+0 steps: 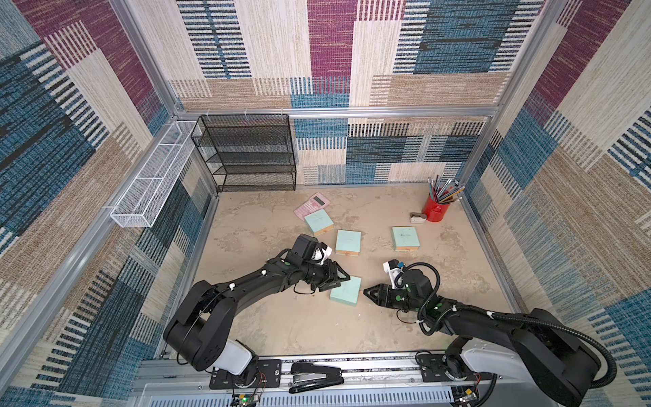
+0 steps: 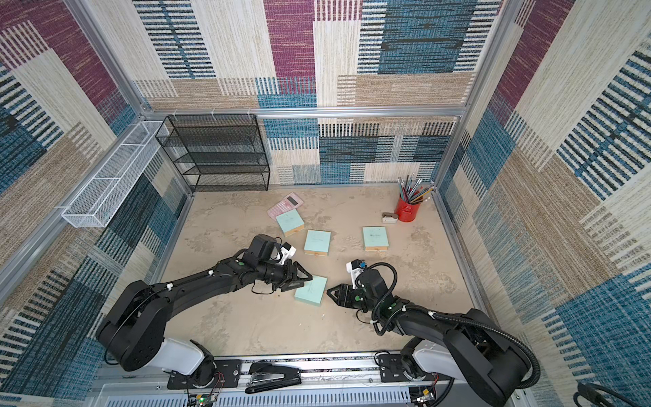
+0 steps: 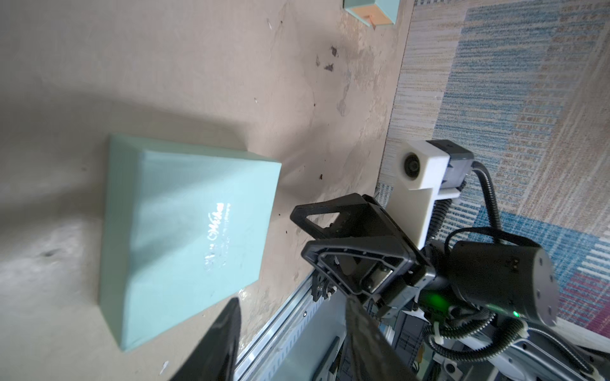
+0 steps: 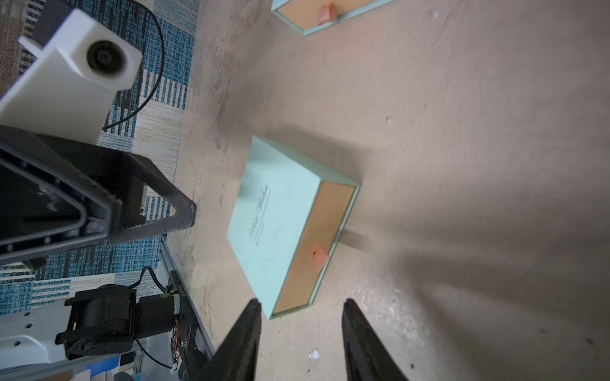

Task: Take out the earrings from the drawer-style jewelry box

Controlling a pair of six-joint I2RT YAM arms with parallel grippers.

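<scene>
A mint-green jewelry box [image 1: 347, 292] lies at the front middle of the table. In the right wrist view, the box [image 4: 273, 219] shows a tan drawer front with a small pink pull tab [image 4: 320, 256]; the drawer is closed and no earrings show. My left gripper [image 1: 344, 276] hangs at the box's back left corner, its fingers apart with nothing between them in the left wrist view. To the right of the box, clear of it, my right gripper [image 1: 368, 293] is open and empty.
More mint boxes stand behind: one at back left [image 1: 318, 220], one in the middle [image 1: 348, 240], one at right [image 1: 405, 237]. A pink calculator [image 1: 312, 205] and a red pencil cup [image 1: 435, 209] lie farther back. The front table is clear except for the mint box.
</scene>
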